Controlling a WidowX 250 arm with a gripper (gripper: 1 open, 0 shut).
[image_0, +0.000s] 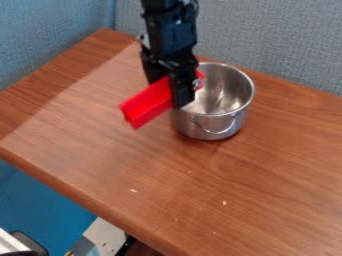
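Note:
A red block (147, 103), long and bar-shaped, is held at a slant in my gripper (182, 82) at the left side of a steel pot (221, 122). The block's lower end sticks out to the front left, beyond the pot. The dark fingers are around its upper part, partly hiding it and the pot's left rim.
The wooden table (174, 195) is clear to the left and in front. Blue-grey walls stand behind. The table's front left edge drops to a blue floor, with a white object (104, 236) at the bottom.

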